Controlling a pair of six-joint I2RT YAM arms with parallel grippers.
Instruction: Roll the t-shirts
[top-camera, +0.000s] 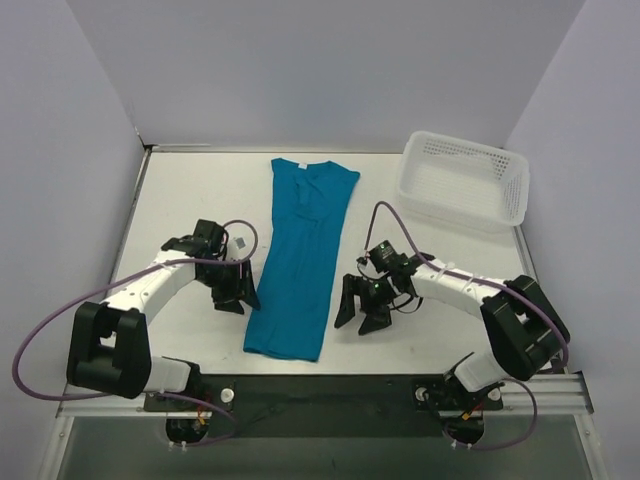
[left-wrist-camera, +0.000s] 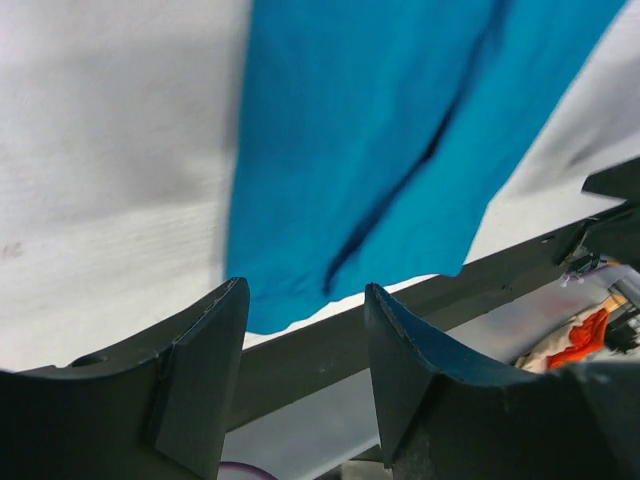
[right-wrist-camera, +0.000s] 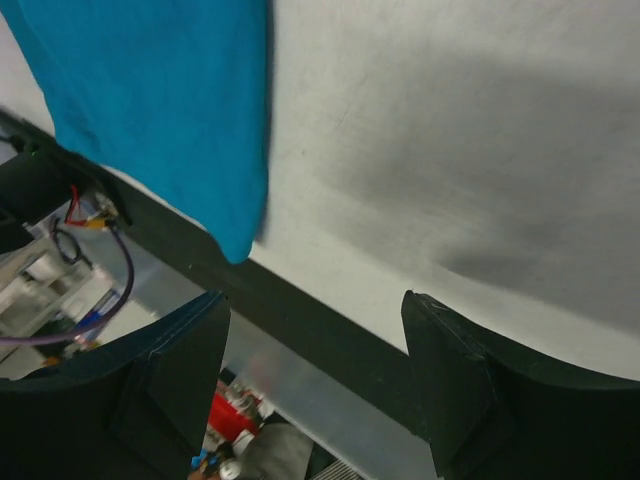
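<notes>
A teal T-shirt (top-camera: 295, 260) lies spread on the white table, long and narrow, its sleeves at the back and lower end near the front edge. My left gripper (top-camera: 236, 298) is open over the shirt's lower left side; in the left wrist view its fingers frame the creased lower end (left-wrist-camera: 290, 300). My right gripper (top-camera: 362, 315) stands open just right of the shirt's lower part; the right wrist view shows bare table between its fingertips and the shirt's folded corner (right-wrist-camera: 235, 230) to the upper left.
An empty white plastic basket (top-camera: 462, 180) sits at the back right. The table (top-camera: 185, 195) is clear at the back left and right of the shirt, with dark frame and hardware along the front edge.
</notes>
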